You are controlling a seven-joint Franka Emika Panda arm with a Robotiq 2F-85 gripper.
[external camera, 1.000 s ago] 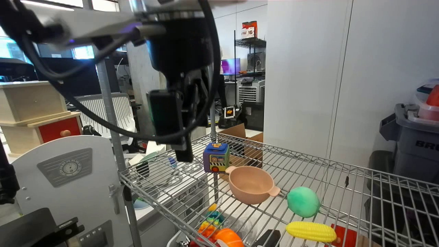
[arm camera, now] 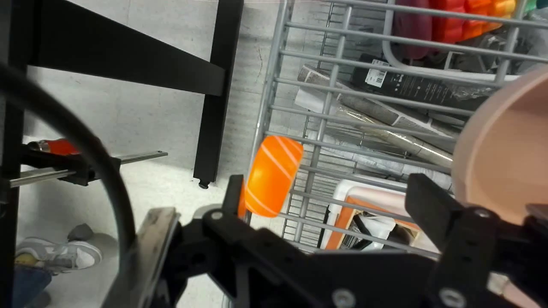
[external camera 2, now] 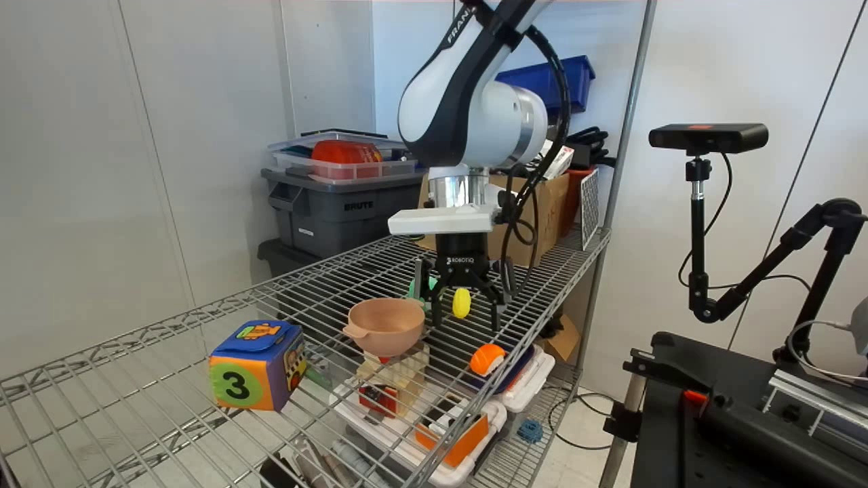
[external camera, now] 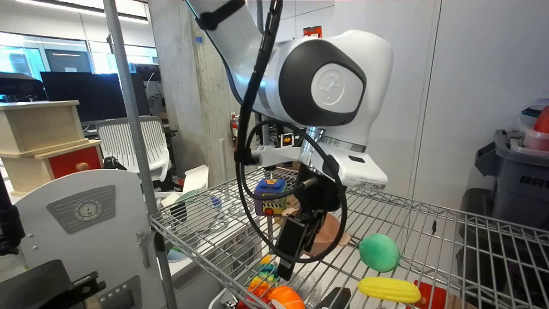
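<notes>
Over the wire shelf, my gripper [external camera: 301, 252] [external camera 2: 465, 316] points down, open, with nothing held between its fingers. An orange piece with pale stripes [arm camera: 273, 176] [external camera 2: 486, 358] [external camera: 286, 298] rests at the shelf's edge, close by the left finger in the wrist view. On the other side of the fingers is a peach bowl [external camera 2: 386, 325] [arm camera: 485, 133], partly hidden behind the gripper in exterior view 1. A yellow corn cob [external camera: 389, 290] [external camera 2: 461, 302] and a green ball [external camera: 379, 252] lie farther along the shelf.
A colourful cube [external camera 2: 252, 366] [external camera: 270, 189] sits beyond the bowl on the wire shelf [external camera 2: 114, 346]. A metal post [external camera: 131, 103] rises at one corner. Stored items show through the wires below. Cardboard boxes [external camera 2: 533, 215] stand at the far end in exterior view 2.
From high on the left in exterior view 1, the arm has moved right and down over the shelf. It now covers part of the bowl. The shelf objects look unmoved.
</notes>
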